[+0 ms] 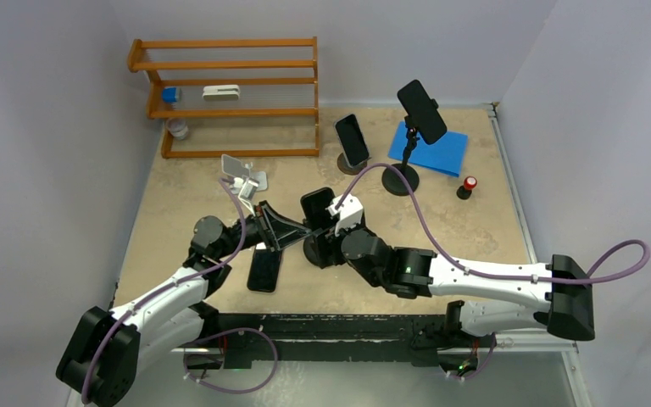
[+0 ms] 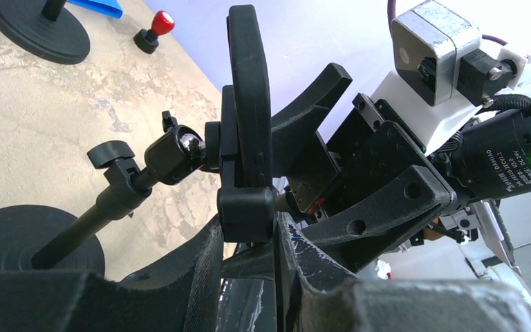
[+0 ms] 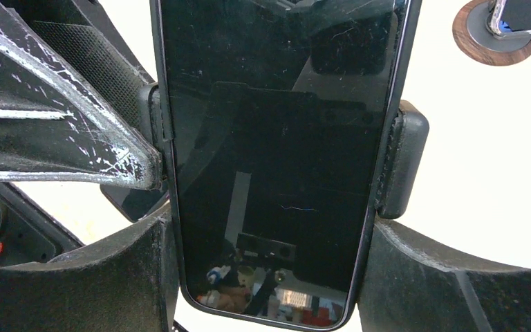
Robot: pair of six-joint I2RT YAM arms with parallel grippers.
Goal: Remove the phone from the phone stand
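Observation:
The black phone [image 3: 269,173] is upright in the clamp of its stand [image 2: 148,173], which has a round black base [image 2: 14,235], near the table's middle. In the left wrist view, my left gripper has its fingertips at the lower end of the clamp and phone, nearly together. My right gripper straddles the phone's lower part, a finger at each long edge; the left gripper's dark fingers also show at the phone's left side. In the top view, both grippers meet at this stand, partly hiding it.
A phone [image 1: 264,270] lies flat near the front edge. Behind are a wooden rack [image 1: 220,113], a small phone stand [image 1: 351,140], a tall stand with phone [image 1: 420,110], a blue folder [image 1: 441,157] and a red-topped button [image 1: 466,185]. The right front table is fairly clear.

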